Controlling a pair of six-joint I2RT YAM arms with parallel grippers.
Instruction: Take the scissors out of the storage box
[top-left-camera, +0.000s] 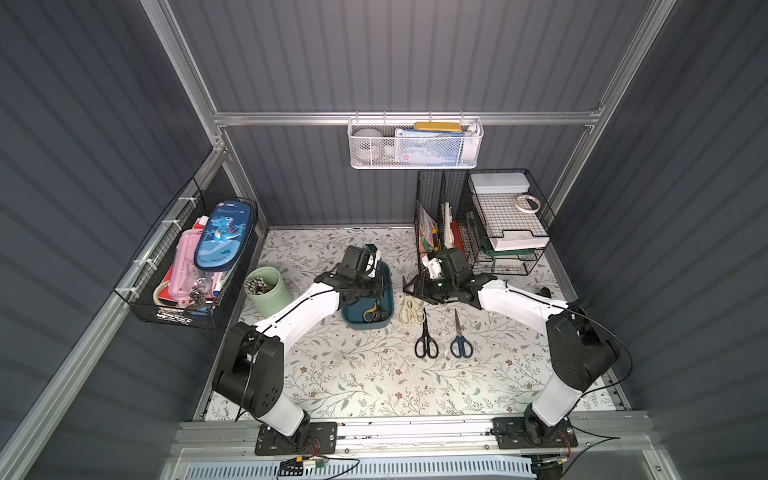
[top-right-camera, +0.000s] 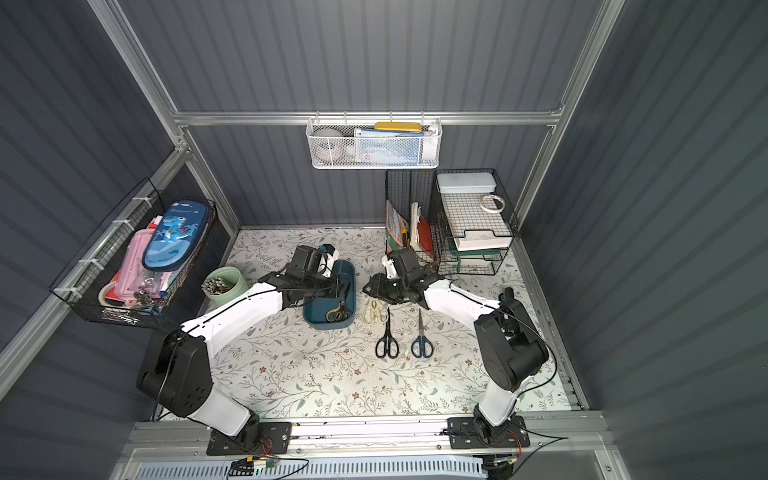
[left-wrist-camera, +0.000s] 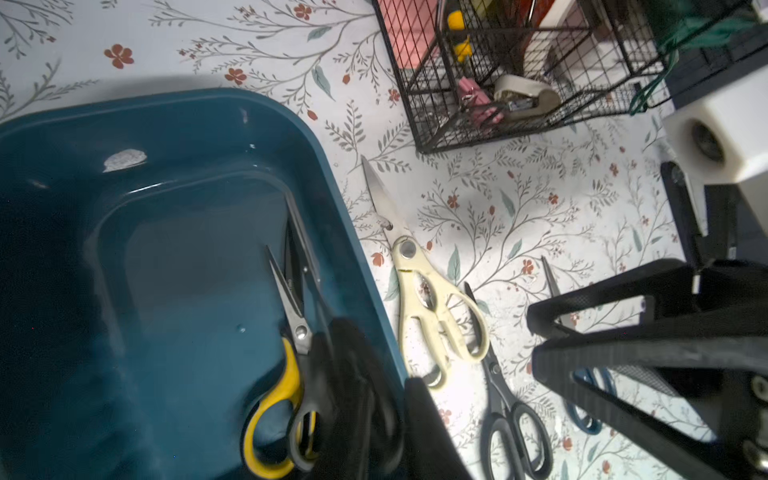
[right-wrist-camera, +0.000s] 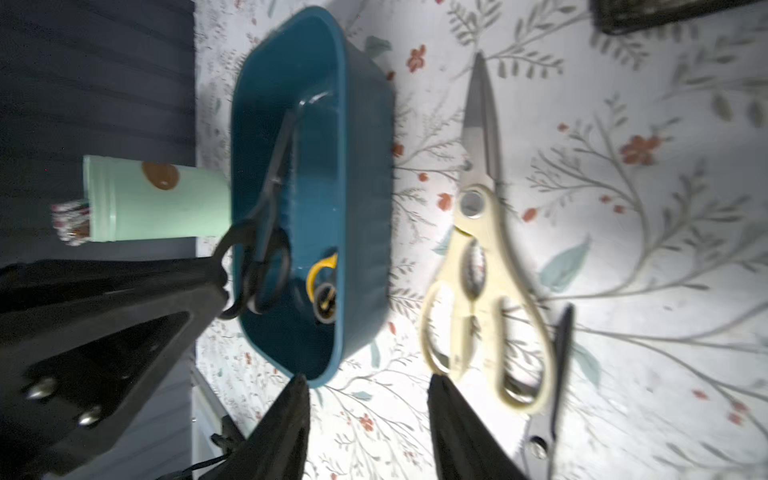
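Note:
In the left wrist view, the teal storage box (left-wrist-camera: 228, 104) holds yellow-and-grey scissors (left-wrist-camera: 280, 384) and black-handled scissors (left-wrist-camera: 296, 220), whose handles are blurred. My left gripper is over these dark handles, its fingers part open; whether they touch the handles cannot be told. Cream scissors (right-wrist-camera: 480, 232) lie on the table just right of the box. Close to their handles, my right gripper is open with nothing between its fingers. Black scissors (top-left-camera: 426, 344) and blue-handled scissors (top-left-camera: 461, 344) lie farther right and nearer the front.
A green cup (top-left-camera: 274, 296) stands left of the box. Black wire racks (top-left-camera: 512, 224) stand behind on the right, and a wire basket (top-left-camera: 192, 264) hangs at the left. My grippers are close together. The table's front is clear.

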